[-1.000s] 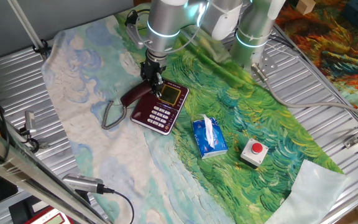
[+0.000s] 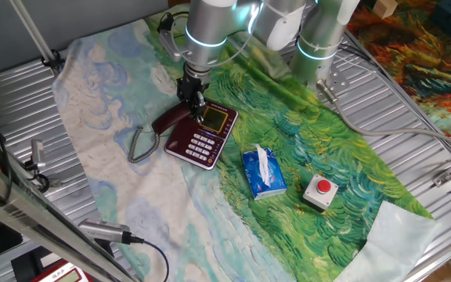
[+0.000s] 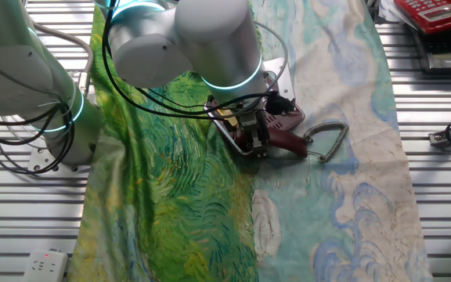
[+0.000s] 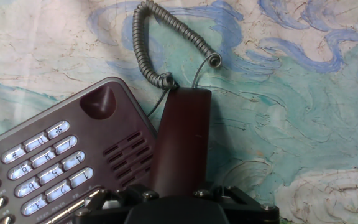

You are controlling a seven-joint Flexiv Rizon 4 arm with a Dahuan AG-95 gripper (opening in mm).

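A dark red desk telephone (image 2: pixel 202 141) lies on the painted cloth, its keypad and small screen facing up. Its handset (image 4: pixel 182 137) is out of line with the body, and one end juts past the phone's edge. My gripper is at the handset's near end, with fingers (image 4: pixel 126 198) close against both sides and no gap showing; it looks shut on it. The near end of the handset is hidden under the gripper. From the far end a coiled grey cord (image 4: pixel 143 46) loops over the cloth. In exterior view 2 the arm covers much of the phone.
A blue tissue pack (image 2: pixel 263 172) and a white box with a red button (image 2: pixel 319 192) stand on the green part of the cloth. A pale cloth (image 2: pixel 390 243) lies at the front right corner. The pale painted area beside the phone is clear.
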